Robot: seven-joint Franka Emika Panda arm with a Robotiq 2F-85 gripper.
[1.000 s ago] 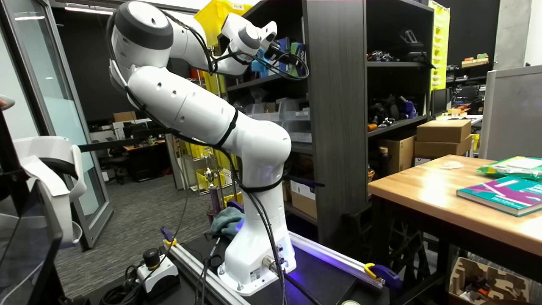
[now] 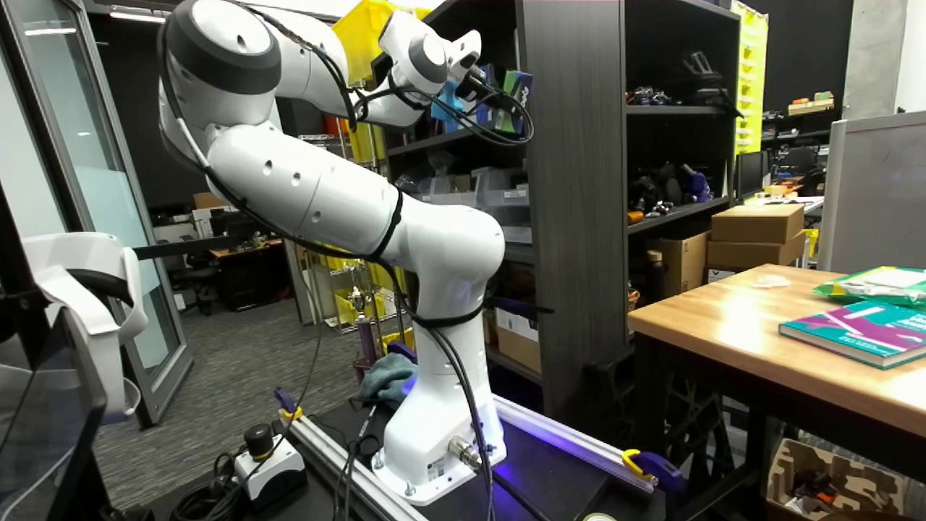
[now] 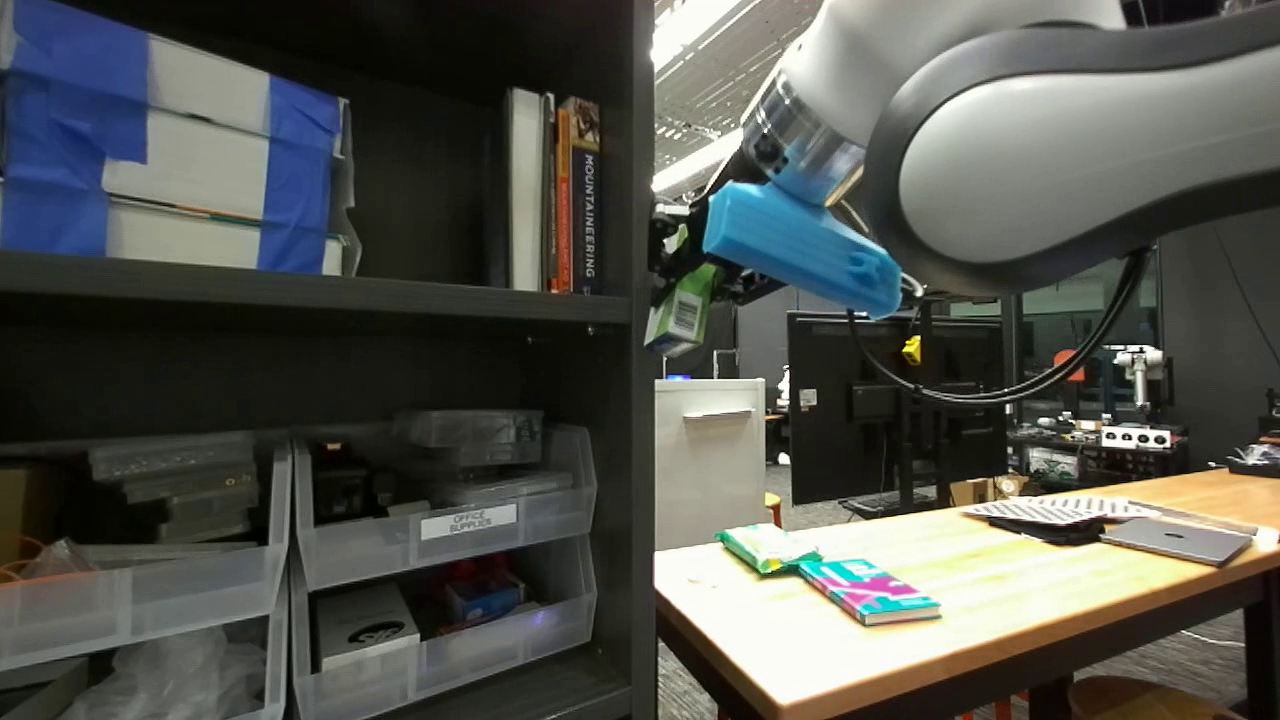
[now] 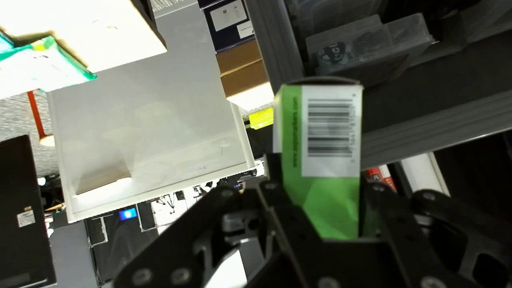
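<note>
A green and white box (image 4: 320, 149) with a barcode on its face is pinched in my gripper, which is shut on it. In exterior view 2 the same box (image 3: 681, 314) juts down from the gripper's fingers, just right of the shelf's side panel. Exterior view 1 shows the box (image 2: 518, 90) beside the tall dark shelf, high above the floor; the fingers are too small to make out there.
The dark shelf (image 3: 643, 480) stands close by, holding books (image 3: 584, 198) and clear bins (image 3: 444, 528). A wooden table (image 3: 744, 624) carries a teal and purple book (image 3: 866, 588) and a green packet (image 3: 765, 546). Open air lies over the table.
My arm has shifted slightly: the elbow has moved left in exterior view 1, while the wrist and the box have edged a little to the right, past the shelf's edge.
</note>
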